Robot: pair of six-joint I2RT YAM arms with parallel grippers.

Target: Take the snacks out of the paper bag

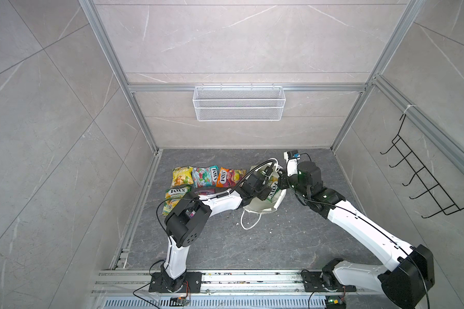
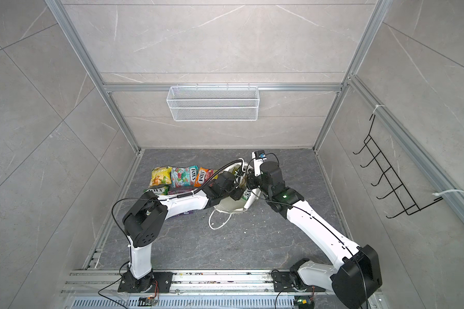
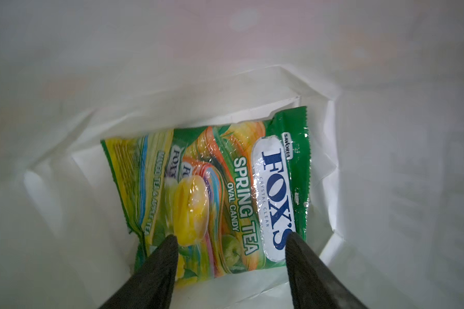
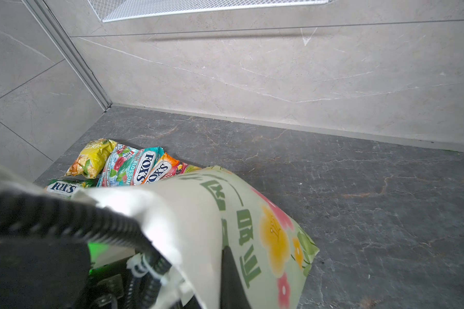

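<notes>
The cream paper bag (image 1: 257, 206) stands open at right of centre. Inside it, in the left wrist view, lies a green Fox's Spring Tea candy pack (image 3: 206, 195). My left gripper points down into the bag above the pack, fingers apart, nothing between them. My right gripper (image 2: 251, 180) is at the bag's right rim; its fingertips are hidden by the folded bag wall in the right wrist view, so what is between them cannot be seen.
Several snack packs, such as a yellow one (image 1: 181, 176), a teal one (image 1: 205, 176) and a green one (image 1: 176, 195), lie left of the bag. A wire basket (image 1: 238, 103) hangs on the back wall, a hook rack (image 1: 417, 170) on the right wall.
</notes>
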